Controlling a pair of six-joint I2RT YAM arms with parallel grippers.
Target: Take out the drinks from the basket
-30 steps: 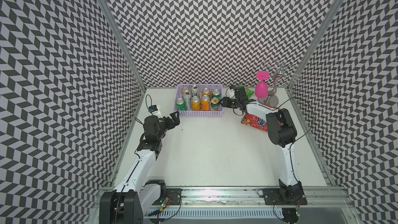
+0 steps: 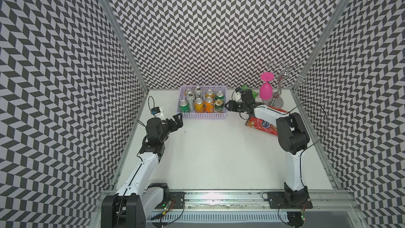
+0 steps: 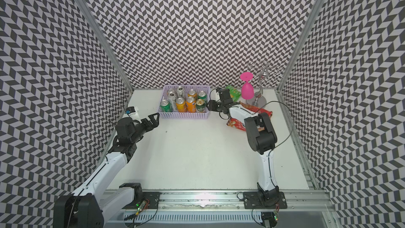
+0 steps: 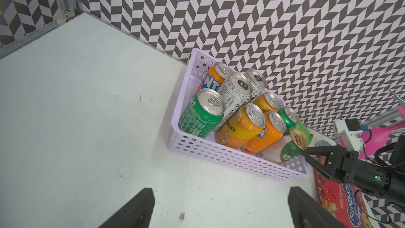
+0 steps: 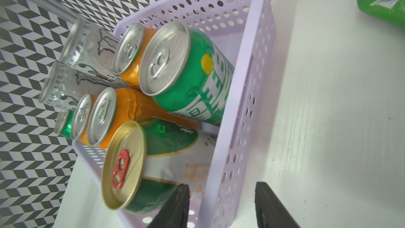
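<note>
The lilac perforated basket stands at the table's back, packed with several cans. Toward its front right corner is a green and white can with a gold lid; a green can is behind it. Orange cans, white cans and a green can fill the rest. My right gripper is at the basket's right wall, its fingers part way apart on either side of the rim; contact with the wall is unclear. My left gripper is open and empty by the basket's front left corner.
Beneath the right arm lies a red snack bag. Behind it are a green packet, a pink goblet and a metal rack. The white table is bare in front of the basket.
My right gripper has shifted slightly to the right, and its forearm has swung right too. The basket and cans look unmoved, as does the left arm.
</note>
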